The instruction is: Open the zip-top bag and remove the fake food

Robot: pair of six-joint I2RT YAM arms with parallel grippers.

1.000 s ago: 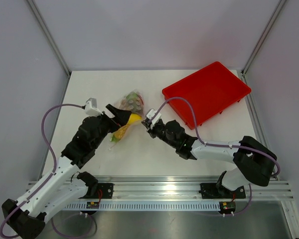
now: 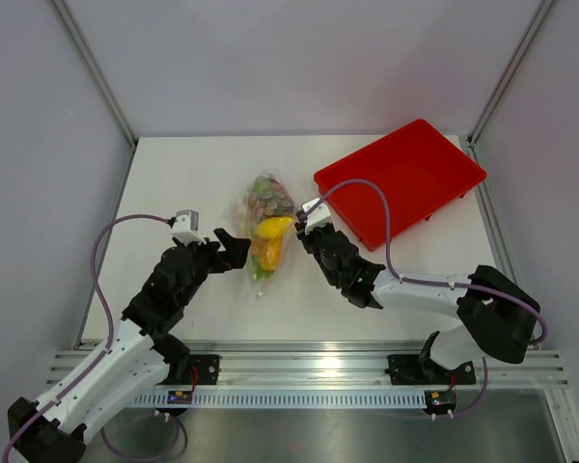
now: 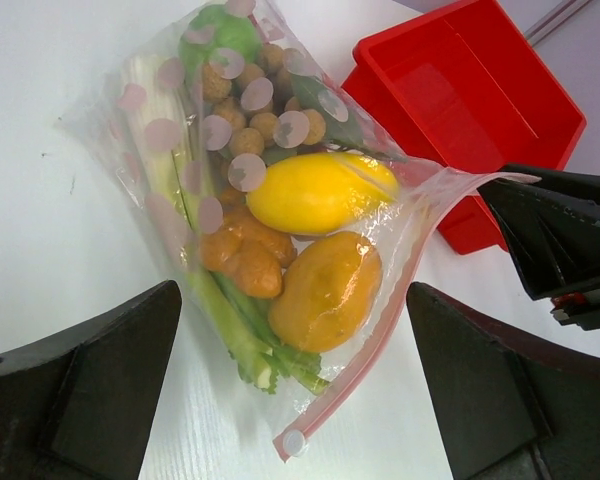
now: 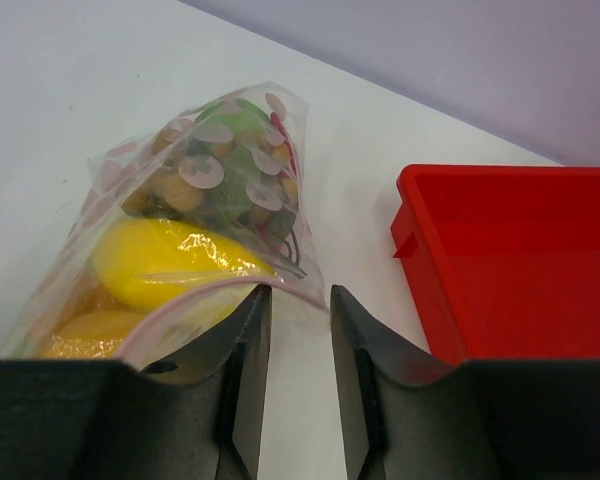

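The clear zip top bag point(image 2: 268, 231) lies on the white table, holding fake food: a yellow item point(image 3: 320, 190), an orange one point(image 3: 324, 290), brown pieces, green items. My left gripper point(image 2: 229, 249) stands open just left of the bag; in the left wrist view its fingers frame the bag. My right gripper is at the bag's right edge; the bag's zip strip runs up to its fingertips, and I cannot tell whether it is pinched between them.
A red bin point(image 2: 399, 179) stands at the back right, beside the bag. The table point(image 2: 179, 164) is clear at the back left and in front of the bag.
My right gripper has moved right and up, and the bag has shifted right along with it. My left gripper has moved slightly right and down, away from the bag's upper part.
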